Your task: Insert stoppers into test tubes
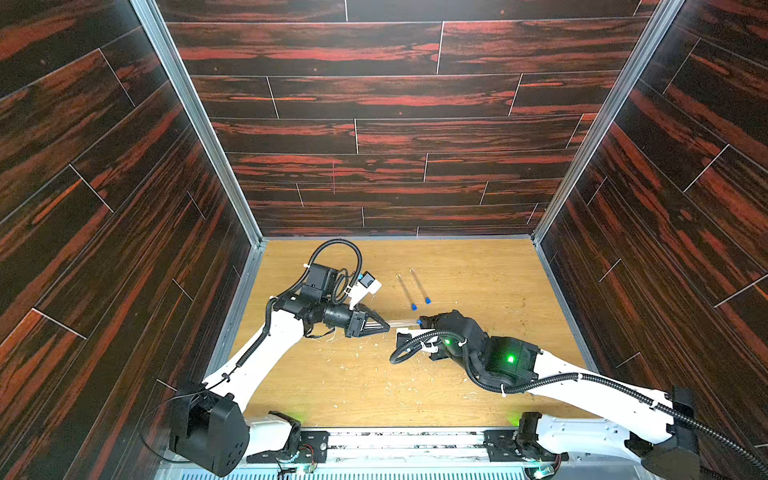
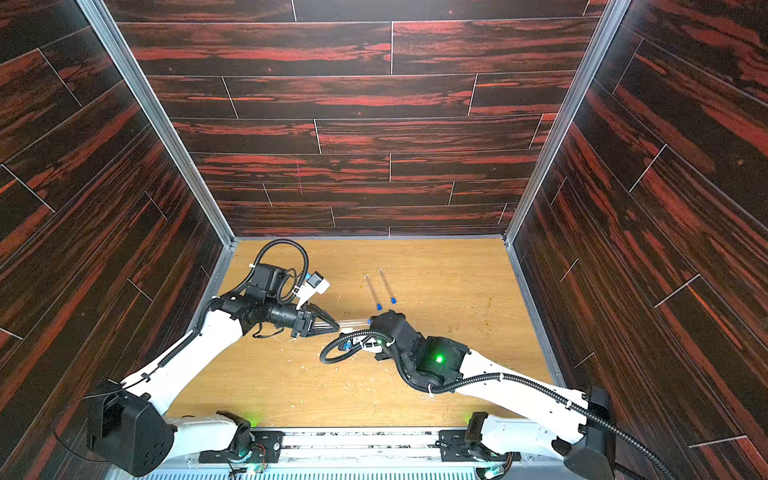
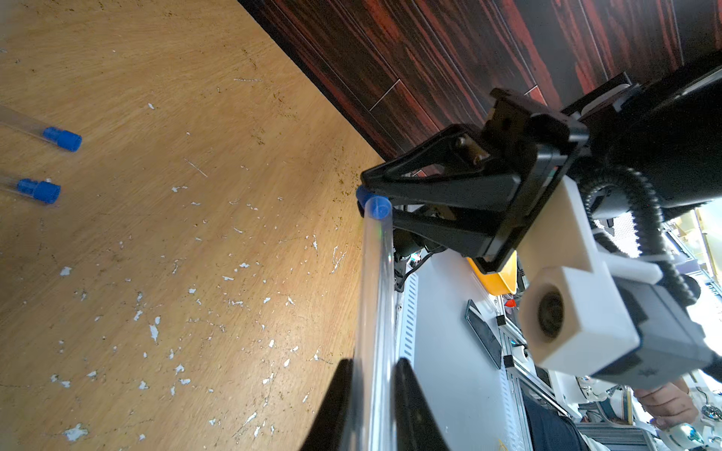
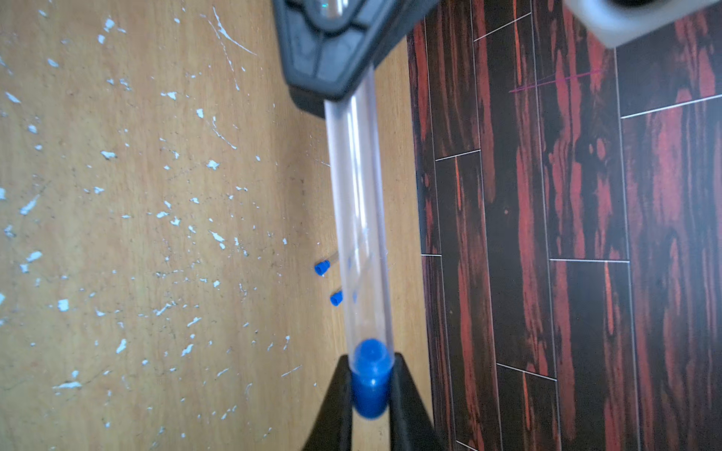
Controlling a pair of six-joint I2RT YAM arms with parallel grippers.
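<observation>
Between the arms a clear test tube (image 1: pixel 404 323) lies nearly level. My left gripper is shut on the tube's body. A blue stopper (image 4: pixel 370 391) sits between the fingertips of my right gripper, which is shut on it. In the right wrist view the stopper's rounded narrow end shows inside the tube's mouth, its wider part outside. In the left wrist view the stopper (image 3: pixel 364 195) shows blue at the tube's far end, at the tips of the right fingers (image 3: pixel 443 184).
Two tubes with blue stoppers in them, a left one (image 1: pixel 407 293) and a right one (image 1: pixel 421 287), lie on the table behind the grippers. White flakes litter the wooden table (image 1: pixel 336 392). The table's front and right side are otherwise clear.
</observation>
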